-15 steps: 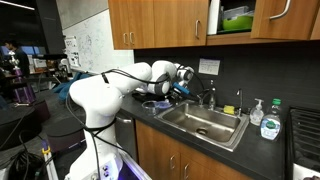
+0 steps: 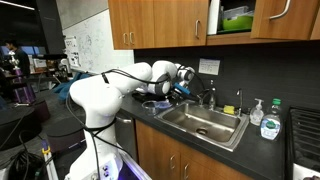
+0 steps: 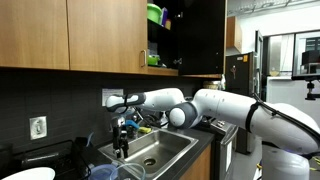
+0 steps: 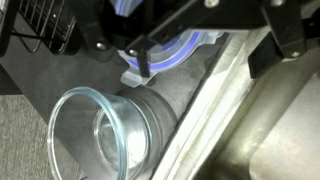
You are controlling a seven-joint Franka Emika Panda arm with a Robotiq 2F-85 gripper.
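My gripper stands open at the top of the wrist view, its dark fingers (image 4: 143,62) spread wide with nothing held between them. Below and left of it, a clear glass container (image 4: 98,130) is on the dark counter, its round rim facing the camera. A clear lid with a blue-purple seal (image 4: 184,55) lies behind the left finger and is partly covered by it. In exterior view 2 the gripper (image 3: 122,148) hangs near the sink's left end.
The steel sink (image 2: 208,122) is empty, with its metal rim (image 4: 195,120) right of the glass container. A black wire rack (image 4: 48,25) borders the counter. Soap bottles (image 2: 271,120) stand at the far right, and wooden cabinets (image 2: 160,25) hang above.
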